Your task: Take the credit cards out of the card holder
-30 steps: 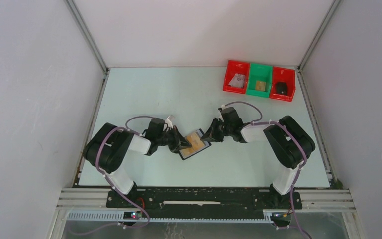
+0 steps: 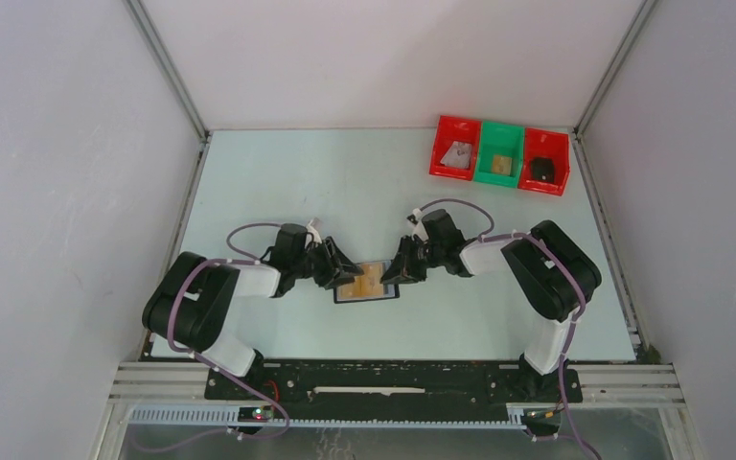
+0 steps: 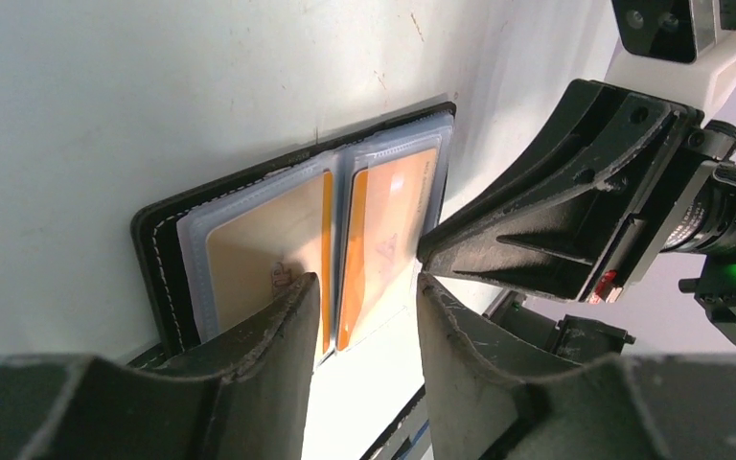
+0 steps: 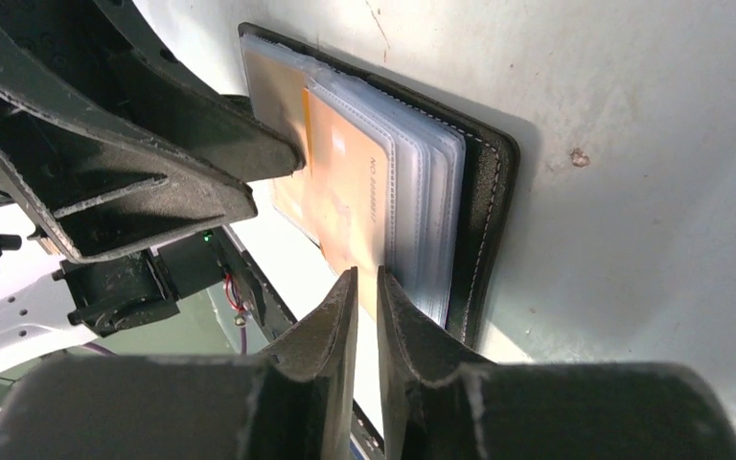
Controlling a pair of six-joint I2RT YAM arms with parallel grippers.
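Observation:
The card holder (image 2: 366, 281) lies opened flat on the table between my grippers, black cover with stitched edge and clear sleeves. Orange-beige cards (image 3: 385, 230) show in its sleeves (image 4: 422, 211). My left gripper is over the holder's near side, fingers parted, with nothing seen held between them. My right gripper is at the other end of the holder, its fingertips a little apart against the sleeve stack; whether anything is between them is unclear.
Three bins stand at the back right: red (image 2: 448, 128), green (image 2: 498, 136) and red (image 2: 546, 144), each with something inside. The rest of the white table (image 2: 287, 172) is clear.
The card holder has turned from tilted to nearly straight. My left gripper has shifted left, and the right gripper toward the front and slightly left.

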